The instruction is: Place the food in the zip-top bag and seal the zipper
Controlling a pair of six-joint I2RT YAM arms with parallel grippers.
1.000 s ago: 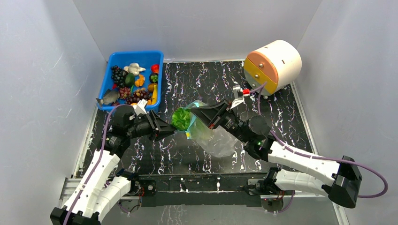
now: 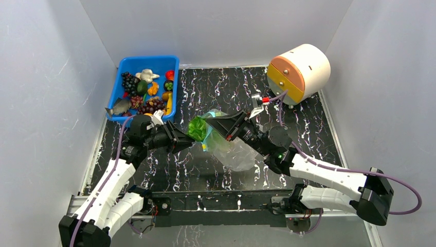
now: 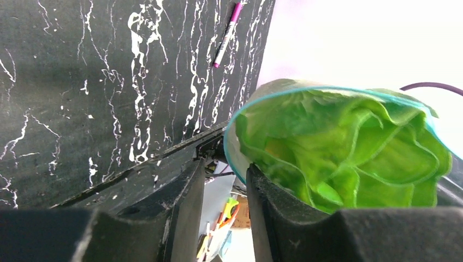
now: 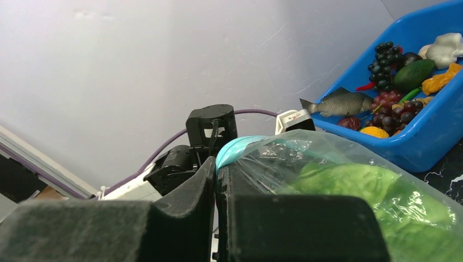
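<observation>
A clear zip top bag [image 2: 236, 156] with a light-blue zipper rim hangs between my arms, its mouth facing left. Crumpled green leafy food [image 2: 196, 128] fills the mouth; in the left wrist view the leaves [image 3: 349, 147] sit inside the oval rim [image 3: 306, 88]. My right gripper [image 2: 208, 122] is shut on the rim, and the light-blue strip [image 4: 232, 150] runs into its fingertips in the right wrist view. At the mouth's lower side my left gripper stands part open. The rim passes close by one of its fingers [image 3: 262, 191]; nothing shows gripped there.
A blue bin [image 2: 175, 92] of toy fruit, vegetables and a fish [image 4: 344, 102] stands back left. At back right is a round cream-and-yellow drawer unit [image 2: 308, 69]. A purple-capped marker [image 3: 227, 35] shows in the left wrist view. The central back tabletop is clear.
My left gripper has shifted slightly right towards the bag mouth. The right arm has moved slightly left, still at the rim, and the leaves have shifted a little.
</observation>
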